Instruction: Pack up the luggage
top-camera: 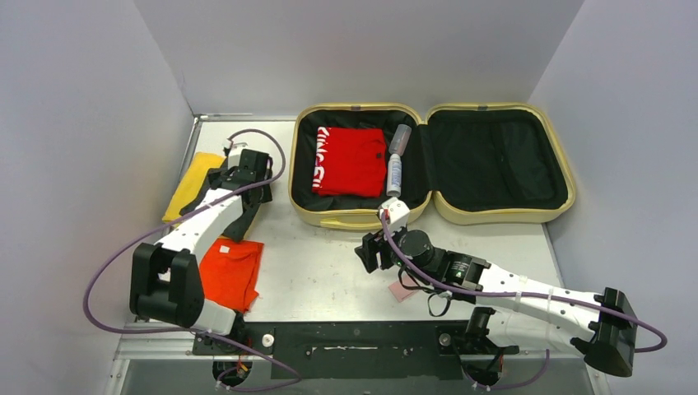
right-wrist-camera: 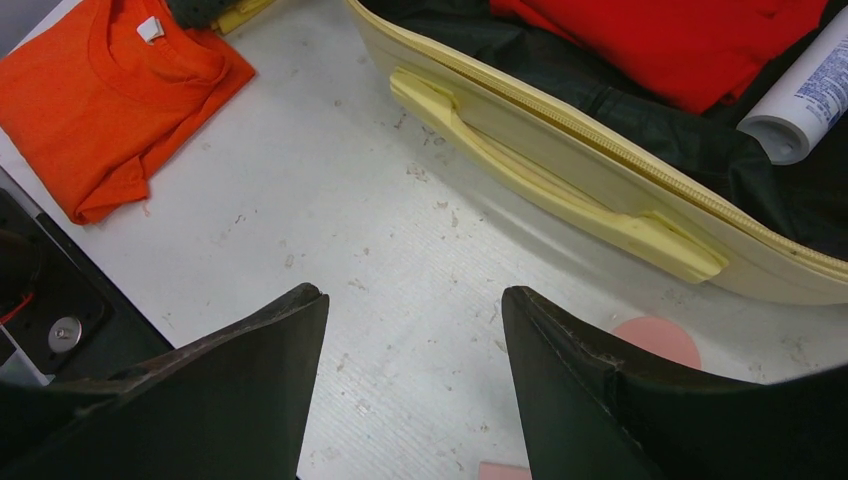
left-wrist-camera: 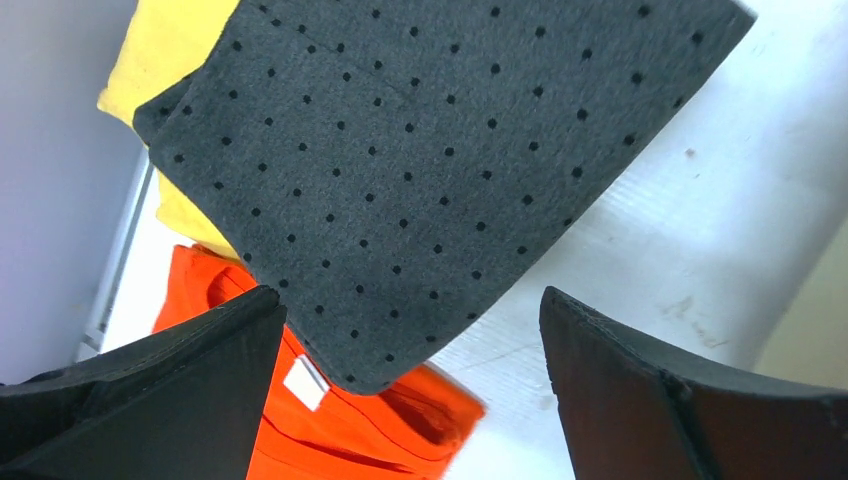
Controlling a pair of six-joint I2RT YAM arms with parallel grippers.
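The open suitcase (top-camera: 337, 220) lies at the back of the table, with a folded red shirt (top-camera: 362, 160) and a bottle (top-camera: 394, 174) in its left half. At the left, a dark grey dotted cloth (left-wrist-camera: 390, 170) rests on a yellow garment (top-camera: 191, 183). A folded orange shirt (top-camera: 232, 276) lies in front of them. My left gripper is open over the grey cloth, nothing between its fingers. My right gripper hovers over bare table in front of the suitcase, its fingers apart and nothing between them.
Empty black lining fills the suitcase's right half (top-camera: 498, 160). A pink patch (right-wrist-camera: 655, 342) marks the table near the suitcase handle (right-wrist-camera: 560, 190). Bare tabletop (top-camera: 309, 271) lies between the orange shirt and my right gripper.
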